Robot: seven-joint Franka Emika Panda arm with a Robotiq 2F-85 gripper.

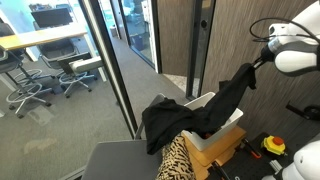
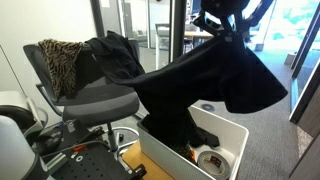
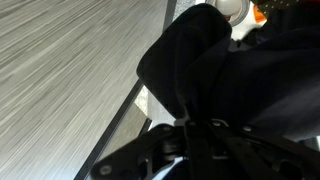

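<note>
A large black cloth [image 1: 228, 100] hangs from my gripper [image 1: 262, 60], which is shut on one end of it. From there it slopes down over a white bin [image 1: 230, 122] to the grey chair, where its other end lies. In the second exterior view the cloth [image 2: 200, 75] spreads across the picture above the bin [image 2: 225, 135] and hides most of the gripper. The wrist view has the dark cloth [image 3: 215, 65] filling the space ahead of the gripper; the fingertips are hard to make out against it.
A leopard-print cloth [image 1: 177, 160] lies on the grey chair [image 1: 115, 160]. Inside the bin are a round tin-like item [image 2: 212, 162] and small orange things. A red stop button [image 1: 275, 143] sits at the right. The wood-panelled wall [image 1: 240, 30] stands close behind the arm.
</note>
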